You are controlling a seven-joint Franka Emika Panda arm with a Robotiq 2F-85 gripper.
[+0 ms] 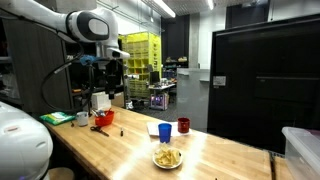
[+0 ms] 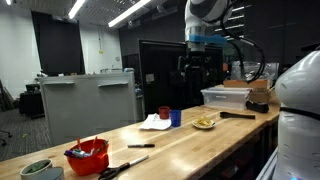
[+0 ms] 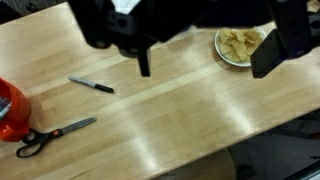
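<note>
High over the table hangs my gripper, its two dark fingers wide apart and nothing between them. Below it in the wrist view, a white bowl of yellow chips point(image 3: 238, 44) shows partly behind the right finger. A black marker point(image 3: 92, 84) and dark-handled scissors point(image 3: 54, 136) lie on the wood to the left. At the left edge is a red container point(image 3: 12, 112) holding several items. A blue cup point(image 1: 164, 131) and a red mug point(image 1: 183, 125) stand behind the bowl in the first exterior view.
The wooden table point(image 1: 205, 158) is clear around the bowl. A white cloth or paper point(image 2: 154, 122) lies near the cups. A pale cup point(image 2: 37, 169) sits near the red container. A clear plastic bin point(image 2: 226, 97) is at the far end.
</note>
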